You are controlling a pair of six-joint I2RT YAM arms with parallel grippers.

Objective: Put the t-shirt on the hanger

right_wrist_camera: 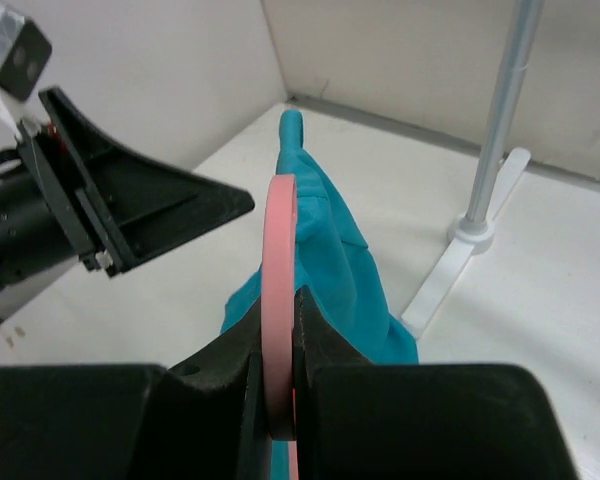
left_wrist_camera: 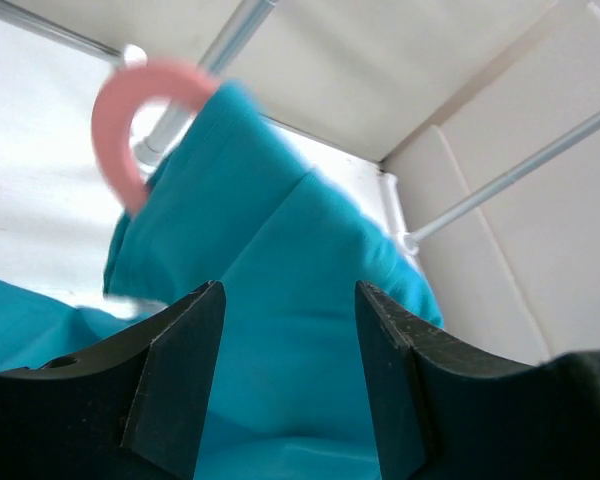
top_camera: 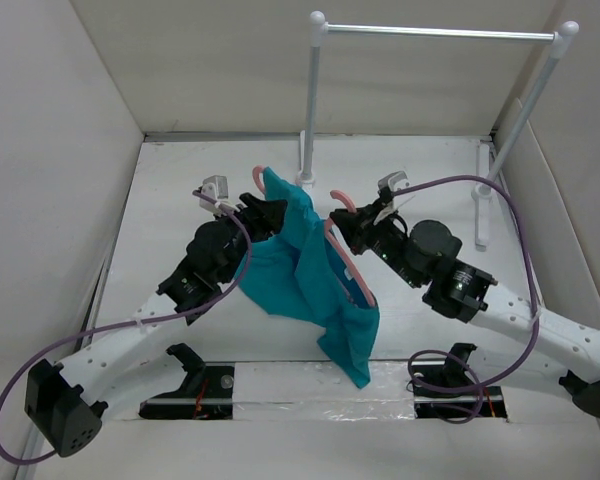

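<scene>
The teal t-shirt hangs and drapes between the grippers, with a pink hanger threaded into it; the hanger's rounded end pokes out at the left of the cloth in the left wrist view. My left gripper is at the upper left of the shirt, fingers apart with cloth behind them; whether cloth lies between them is unclear. My right gripper is shut on the pink hanger, whose edge stands upright between the fingers, teal cloth beyond it.
A rail rack stands at the back right, its left post just behind the shirt and its feet on the white floor. Walls enclose the area on the sides and back.
</scene>
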